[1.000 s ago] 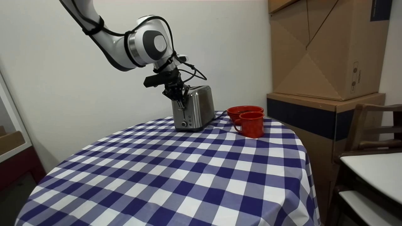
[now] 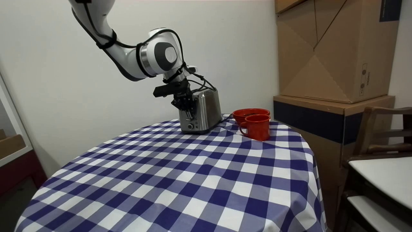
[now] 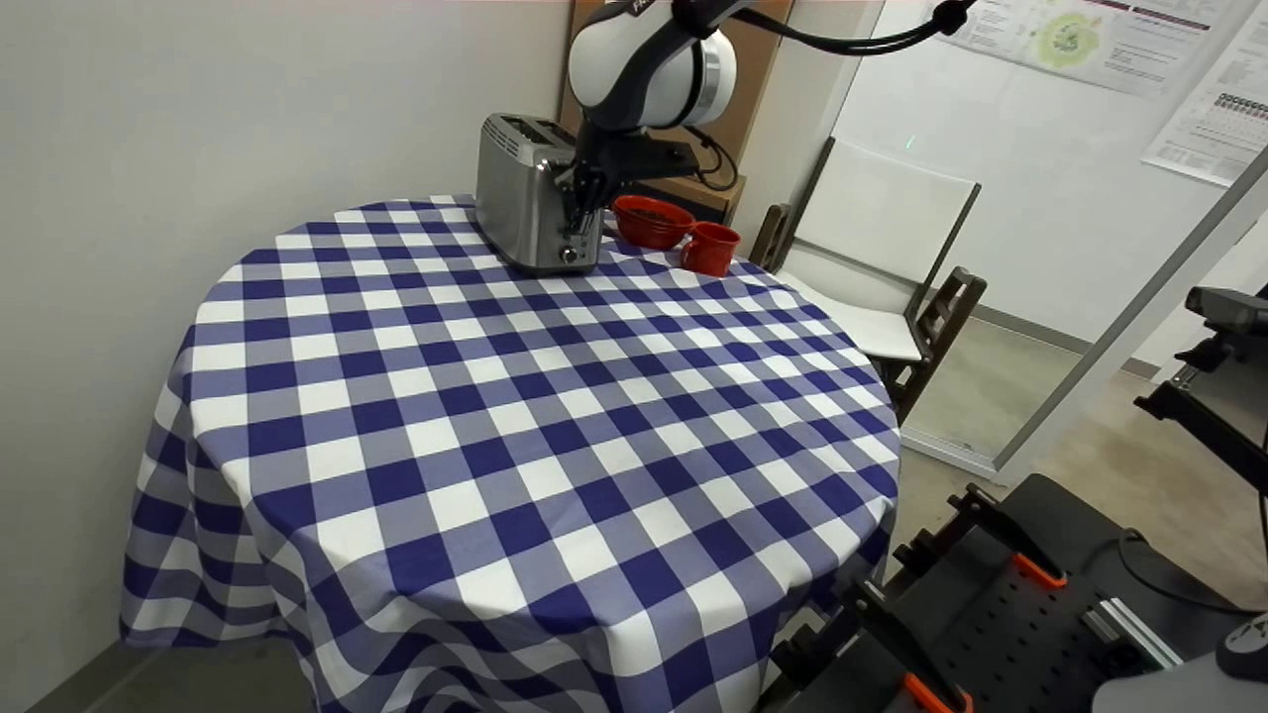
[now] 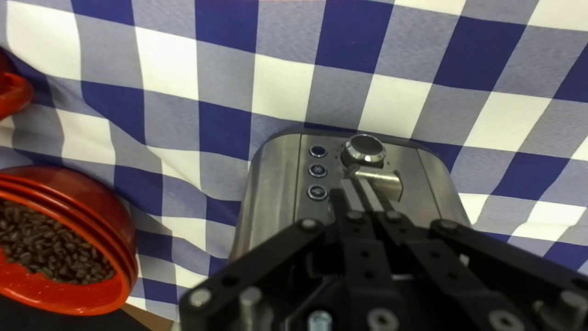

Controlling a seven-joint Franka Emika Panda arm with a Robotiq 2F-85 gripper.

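A silver toaster stands upright near the back of the table. On its front face, the metal lever sits low, close above the round knob. My gripper is shut, its two slim fingers side by side with nothing visible between them. In the wrist view the fingertips overlap the end of the lever and appear to press on it from above. Exterior view 2 has the gripper against the toaster's front, partly covering the lever slot.
A red bowl of dark beans and a red mug stand beside the toaster. Small buttons line its face next to the lever. The checked tablecloth is clear in front, and a plain wall rises close behind.
My gripper has come down along the toaster's front and slightly right in exterior view 1, its fingertips now nearer the knob. The toaster has shifted slightly to the right.
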